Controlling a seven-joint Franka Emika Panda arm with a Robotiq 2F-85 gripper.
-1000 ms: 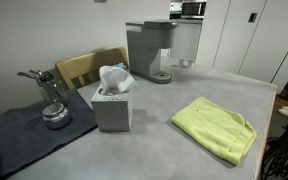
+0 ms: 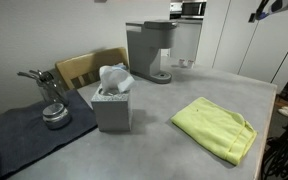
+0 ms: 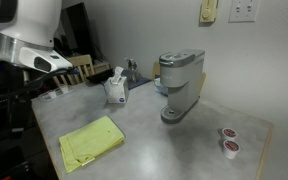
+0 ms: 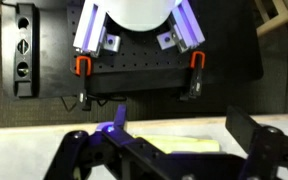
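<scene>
The yellow cloth (image 2: 216, 130) lies spread on the table, one corner folded over; exterior view 2 also shows the cloth (image 3: 91, 142) near the table's left edge. In the wrist view a strip of the cloth (image 4: 181, 143) shows between the dark fingers of my gripper. The fingers stand wide apart, so the gripper is open and nothing is held. From above, it looks down on the table's edge and the robot's base. Part of the white arm (image 3: 29, 65) is at the left of exterior view 2, where the gripper cannot be made out.
A grey coffee maker (image 3: 182, 85) stands at the back, with two pods (image 3: 230, 148) to its right. The tissue box (image 2: 112, 108) is beyond the cloth. Utensils in a metal holder (image 2: 52, 92) rest on a dark mat (image 2: 24, 130). The table's middle is clear.
Part of the arm has come farther into the top right corner of exterior view 1. The cloth and the other table objects have not moved.
</scene>
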